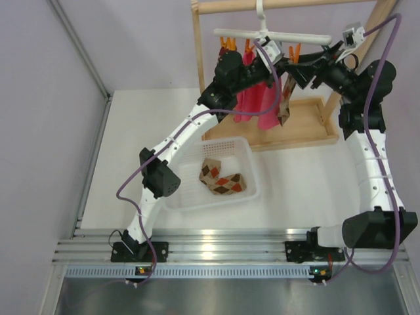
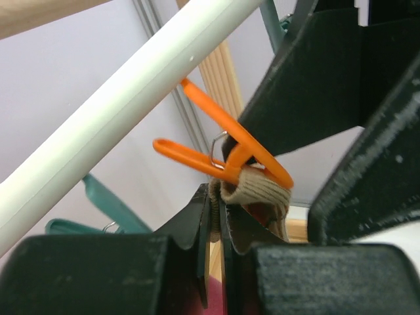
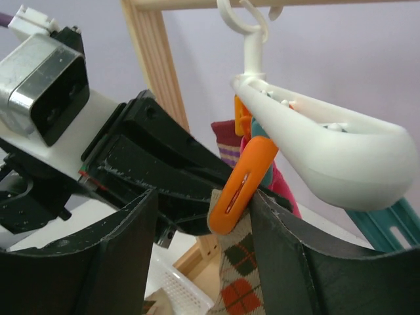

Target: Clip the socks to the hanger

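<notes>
An argyle sock (image 1: pixel 285 108) hangs at the right end of the white hanger (image 1: pixel 298 38). My left gripper is shut on its beige cuff (image 2: pixel 259 187). An orange clip (image 2: pixel 226 125) on the hanger bar has its lower ends at that cuff; how firmly it grips is unclear. In the right wrist view, the same clip (image 3: pixel 243 187) stands in front of the sock's top. My right gripper is open, its fingers (image 3: pixel 125 246) apart on either side of the clip. The matching argyle sock (image 1: pixel 223 177) lies in the white basket (image 1: pixel 254 177).
Pink socks (image 1: pixel 252 98) hang from clips left of the argyle one, close to my left arm. A wooden frame (image 1: pixel 199 49) bears the hanger. Teal clips (image 2: pixel 108 207) sit along the bar. The tabletop right of the basket is clear.
</notes>
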